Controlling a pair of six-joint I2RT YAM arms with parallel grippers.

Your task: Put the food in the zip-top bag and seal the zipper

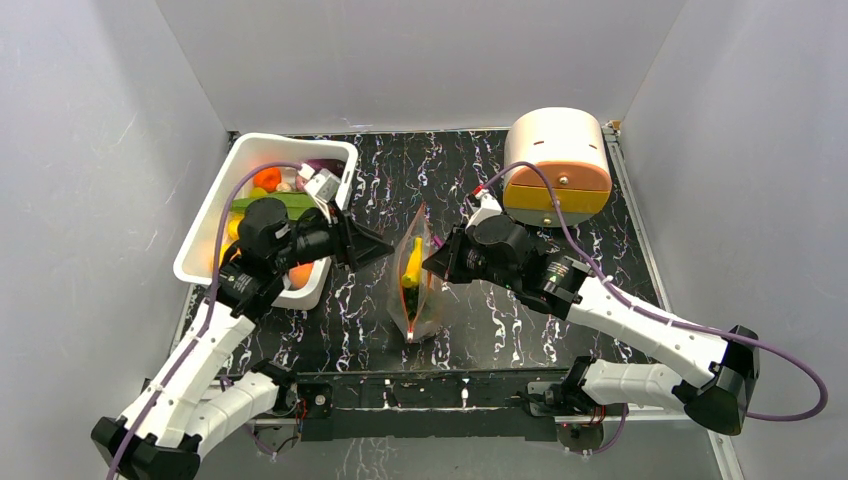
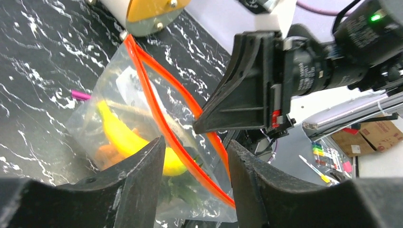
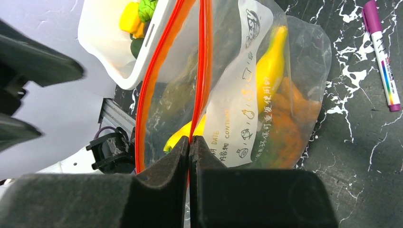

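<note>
The clear zip top bag (image 1: 427, 322) stands mid-table with its orange-edged mouth upward. Inside are a yellow food piece (image 2: 119, 135), an orange piece (image 3: 294, 123) and something green (image 2: 190, 187). One orange zipper edge (image 3: 202, 61) runs down between the fingertips of my right gripper, which is shut on the bag's rim. The other edge hangs free, so the mouth gapes narrowly. My left gripper (image 1: 390, 247) is open just left of the bag; in its wrist view the fingers (image 2: 145, 175) stand apart, with nothing gripped between them.
A white bin (image 1: 190, 245) of toy foods stands at left, behind the left arm. At back right is a pink and yellow bread-box-like container (image 1: 556, 165). A purple-capped marker (image 3: 382, 61) lies beyond the bag. The front right of the table is clear.
</note>
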